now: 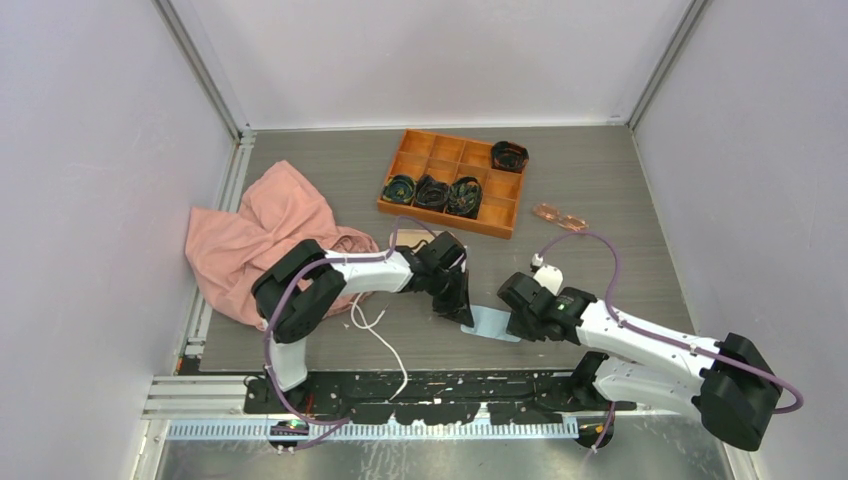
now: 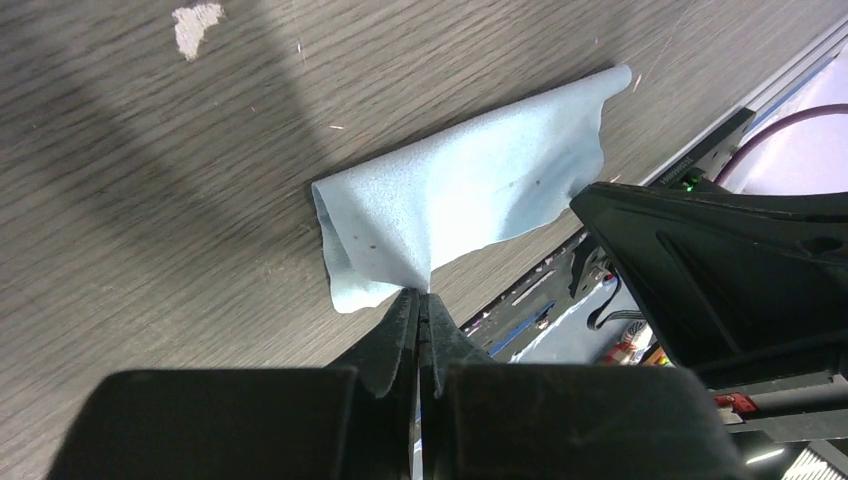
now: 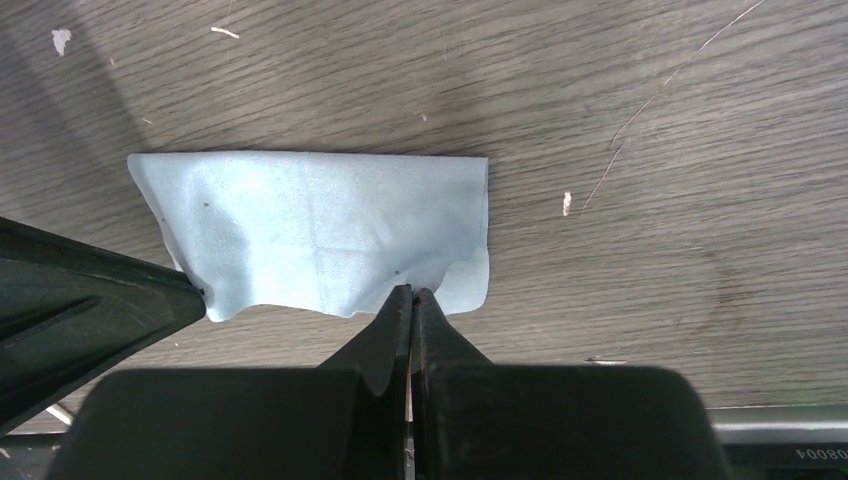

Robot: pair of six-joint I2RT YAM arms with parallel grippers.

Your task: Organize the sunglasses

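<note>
Light blue cloth (image 1: 490, 322) lies flat near the table's front. My left gripper is shut on its near edge, where a crease in the cloth (image 2: 470, 185) runs to the fingertips. A little to the right, my right gripper is shut on the same cloth (image 3: 320, 230), its edge drawn up at the tips. Clear brownish sunglasses (image 1: 561, 217) rest alone on the table at right. A tan item (image 1: 415, 238) sits partly behind the left arm; I cannot tell what it is.
Behind stands an orange wooden tray (image 1: 508, 218) with compartments, several holding dark coiled items (image 1: 432, 193). At left lies a pink cloth (image 1: 280, 225), with a white cord (image 1: 383, 341) near it. Open table surrounds the sunglasses.
</note>
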